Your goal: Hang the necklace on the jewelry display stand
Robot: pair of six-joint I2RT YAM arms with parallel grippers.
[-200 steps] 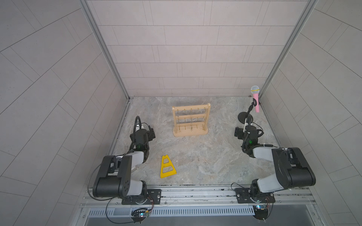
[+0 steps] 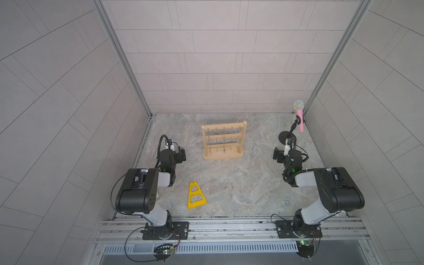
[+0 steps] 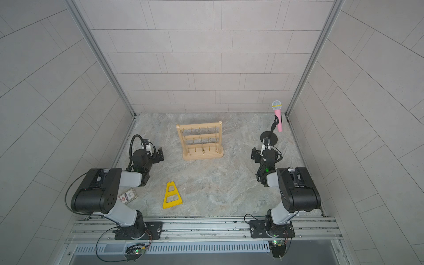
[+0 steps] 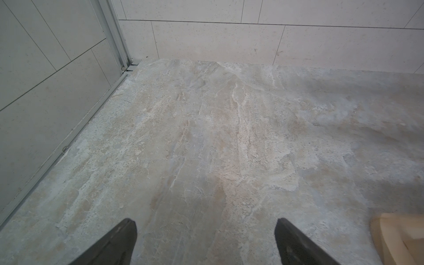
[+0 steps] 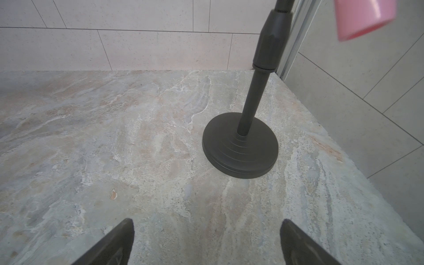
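The pale wooden jewelry stand (image 2: 224, 156) stands upright near the middle of the table, with crossbars and small hooks. Thin strands hang at its centre in both top views, but they are too fine to tell whether one is the necklace. No necklace shows clearly elsewhere. Left of the stand and apart from it, my left gripper is open and empty over bare tabletop; a corner of the stand's base (image 4: 397, 240) enters that view at lower right. On the other side, my right gripper is also open, with nothing between its fingers.
A black round-based holder (image 5: 240, 145) with a pink microphone (image 2: 300, 120) stands at the back right, just beyond my right gripper. A yellow triangular piece (image 2: 195, 197) lies front left. A small card (image 3: 127, 196) lies near the left arm. The front centre is clear.
Compared with a second ago, the left gripper sits slightly further right and the right gripper slightly further left, with both arms' elbows shifted. The stand has not moved.
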